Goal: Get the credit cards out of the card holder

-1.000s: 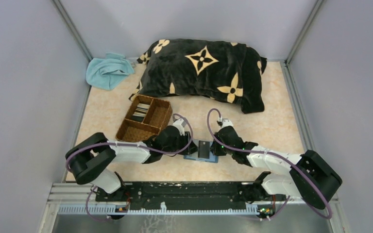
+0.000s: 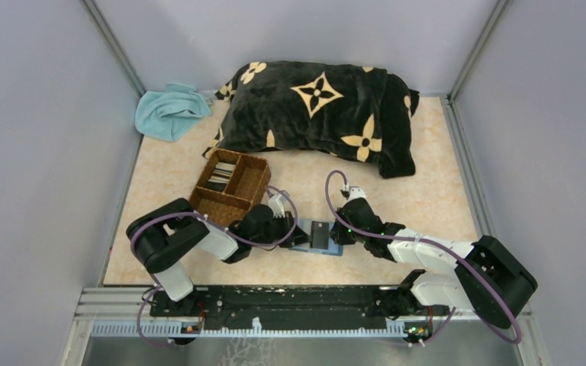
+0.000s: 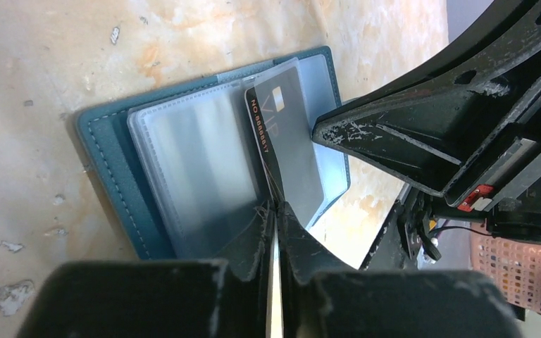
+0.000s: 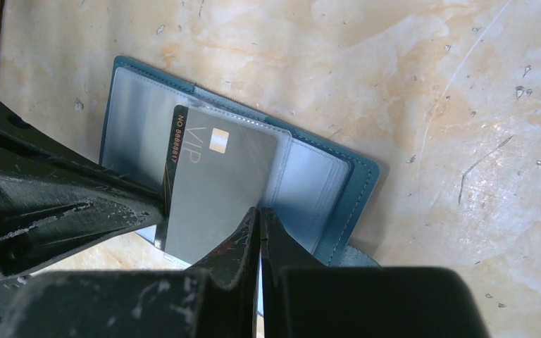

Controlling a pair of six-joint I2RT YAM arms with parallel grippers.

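Note:
The blue card holder (image 2: 338,249) lies open on the table between my grippers. A dark grey VIP card (image 4: 222,179) sits in its clear sleeve, its black-striped edge sticking out on the left side. At the near end of that edge is my left gripper, its fingers almost together with a thin gap behind the tips; whether they pinch the card cannot be made out. My right gripper is shut, its tips down at the sleeve's right edge by the card; nothing clear shows between them.
A wicker box (image 2: 253,181) with compartments stands left of the holder, several cards (image 2: 220,174) in one of them. A dark patterned cushion (image 2: 317,114) and a light blue cloth (image 2: 169,112) lie at the back. The table right of the holder is clear.
The left arm's elbow has swung right and its gripper has tilted over, with its tips staying by the card's left edge. The right arm has kept still, and the holder has hardly moved.

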